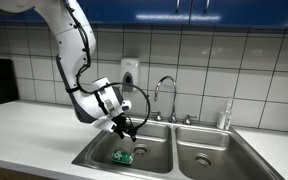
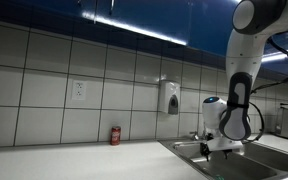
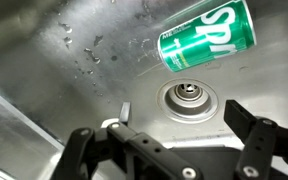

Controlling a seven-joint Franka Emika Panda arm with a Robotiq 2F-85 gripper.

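Observation:
A green Sprite can [image 1: 123, 157] lies on its side on the floor of the left sink basin. Seen from the wrist, the can [image 3: 207, 37] rests beside the round drain [image 3: 188, 100], clear of the fingers. My gripper [image 1: 125, 131] hangs above this basin, up near rim height. Its fingers stand wide apart in the wrist view, where the gripper has nothing between its fingers.
A faucet [image 1: 165, 95] rises behind the two basins, and the right basin [image 1: 206, 157] looks empty. On the counter stand a clear bottle [image 1: 225, 115] and a red can [image 2: 115, 136]. The counter left of the sink is mostly free.

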